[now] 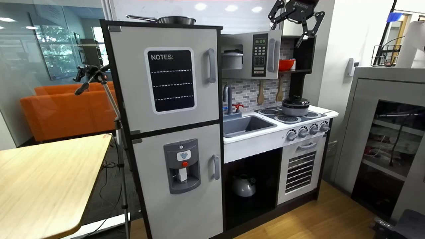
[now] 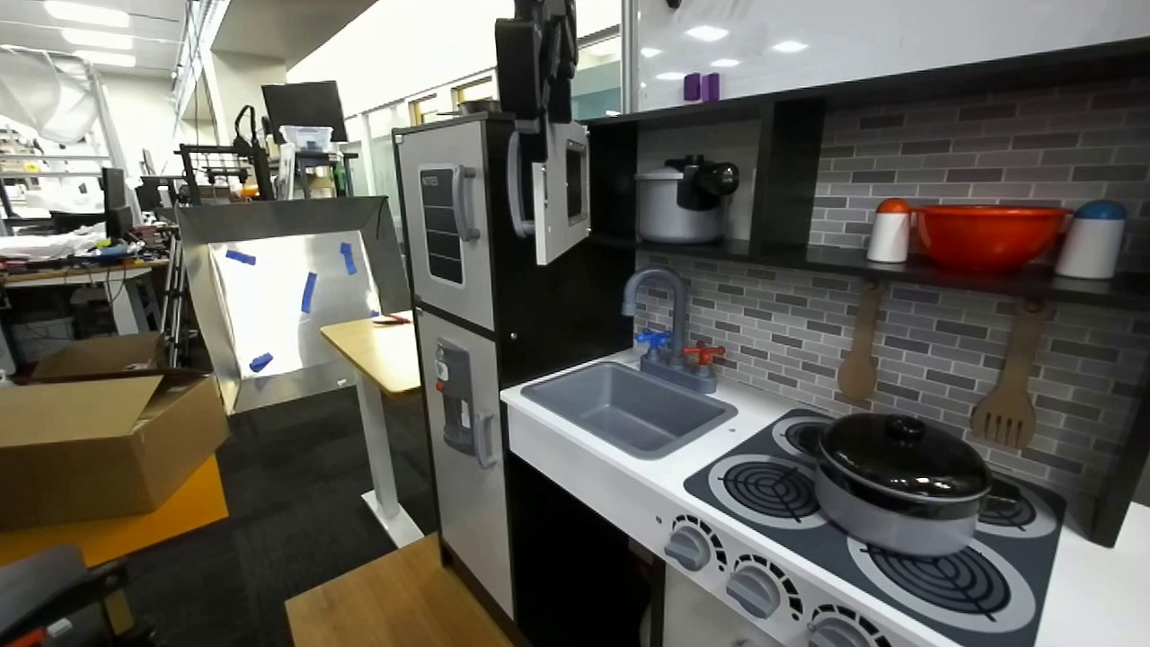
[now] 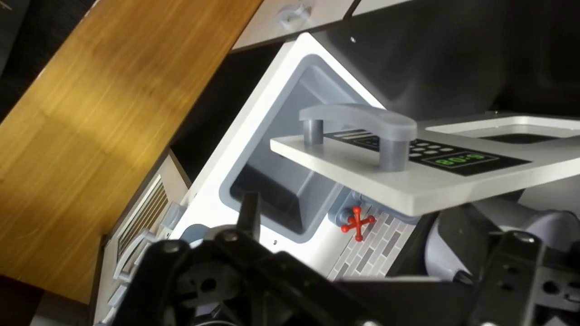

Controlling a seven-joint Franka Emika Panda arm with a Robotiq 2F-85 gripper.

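Note:
The toy microwave's door (image 1: 266, 55) stands swung out from its compartment, with its curved grey handle (image 3: 359, 117) on the front. Inside the compartment a grey pot (image 2: 682, 205) shows with its lid on. High in front of the door hangs my black gripper (image 1: 287, 35), its two fingers spread and nothing between them. From the second exterior view, the gripper body overlaps the door's upper part, so any contact there is unclear. The wrist view has the door and handle just beyond the fingers (image 3: 250, 214), with a gap showing.
Below are the sink (image 2: 625, 404) with its faucet (image 2: 679, 313) and a lidded pot (image 2: 903, 485) on the stove. A red bowl (image 2: 989, 232) sits on the right shelf. The tall toy fridge (image 1: 167, 79) borders the microwave on the left; a pan (image 1: 176, 20) lies on top.

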